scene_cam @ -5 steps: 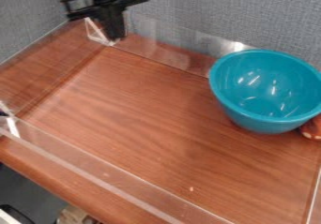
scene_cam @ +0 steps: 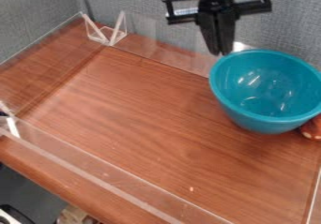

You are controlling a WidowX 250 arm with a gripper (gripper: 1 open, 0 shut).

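Note:
My gripper (scene_cam: 220, 42) hangs at the top centre-right of the camera view, dark and pointing down, just above and left of the rim of a teal bowl (scene_cam: 266, 97). Its narrow tip looks shut, with nothing visible between the fingers. The bowl stands at the right of the wooden table and looks empty. An orange-red object (scene_cam: 313, 127) is partly hidden behind the bowl's right side.
A clear plastic bracket (scene_cam: 105, 33) stands at the back left corner. Clear low walls edge the table, with grey padded walls behind. The middle and left of the table are bare.
My gripper has moved right across the back of the table, from beside the clear plastic bracket to near the bowl. The bowl has not moved.

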